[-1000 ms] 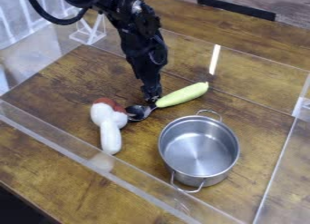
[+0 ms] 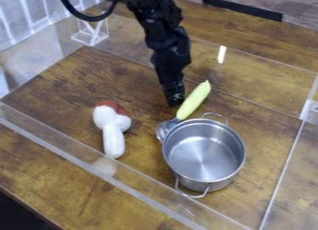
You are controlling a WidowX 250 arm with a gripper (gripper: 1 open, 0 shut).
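My black arm reaches down from the top, its gripper (image 2: pixel 177 96) low over the wooden table beside a long pale yellow-green piece (image 2: pixel 194 100), apparently the handle of a spoon (image 2: pixel 165 130) whose metal end lies against the left side of a steel pot (image 2: pixel 203 155). The fingertips are dark and small, so their opening and any contact with the spoon are unclear. A white object with a reddish top (image 2: pixel 111 131) lies left of the pot.
The wooden table (image 2: pixel 69 94) is clear at the left and at the back right. A clear edge strip runs along the lower left and front.
The spoon has swung more upright and moved right toward the pot. My gripper has risen slightly and shifted right.
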